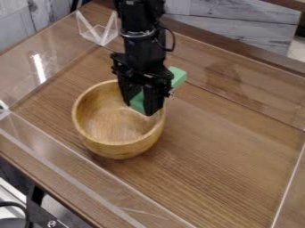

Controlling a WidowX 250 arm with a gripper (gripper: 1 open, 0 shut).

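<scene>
My black gripper (145,87) hangs over the back right part of a round wooden bowl (110,123), shut on a green object (173,77). The green object shows behind and below the fingers, partly hidden by them, and reaches over the bowl's rim. Whether it touches the bowl is hard to tell. The bowl's floor is bare where it shows.
The wooden tabletop (220,156) is clear to the right and in front. A pale wall stands behind it. Clear plastic pieces (98,27) are at the back left, and a dark cable lies at the lower left.
</scene>
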